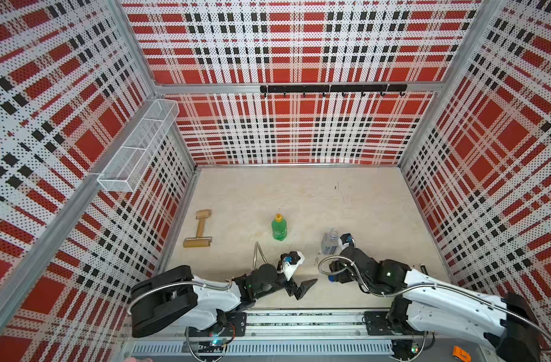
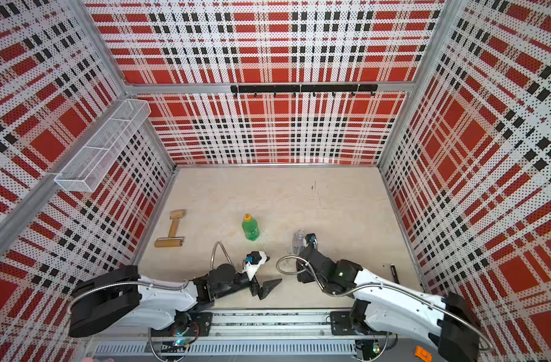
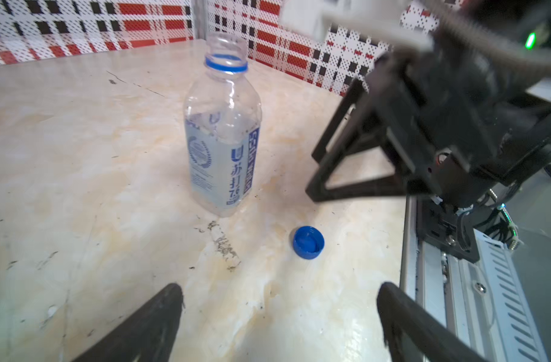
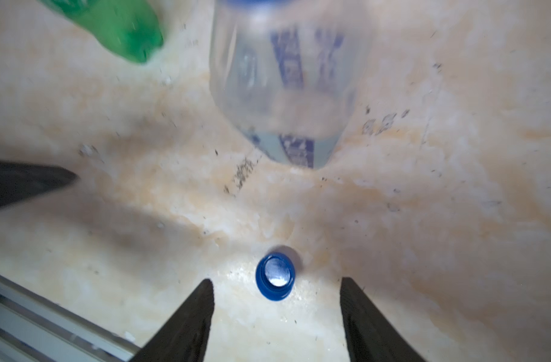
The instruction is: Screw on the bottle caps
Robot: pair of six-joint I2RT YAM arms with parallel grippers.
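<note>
A blue cap (image 3: 308,242) lies loose on the table, its hollow side showing. Behind it the clear bottle (image 3: 222,129) stands upright, its mouth bare above a blue neck ring. My right gripper is open above the table; its fingers appear on either side of the cap (image 4: 275,276) in the right wrist view, apart from it. My left gripper also stands open and empty, to the left of the cap. Farther back and to the left, the green bottle (image 1: 279,228) is upright with an orange cap (image 1: 279,216) on top.
A wooden roller-like tool (image 1: 200,229) lies at the table's left side. On the right edge is a dark pen-like object (image 2: 395,274). A white wire basket (image 1: 140,144) hangs on the left wall. The back of the table is clear.
</note>
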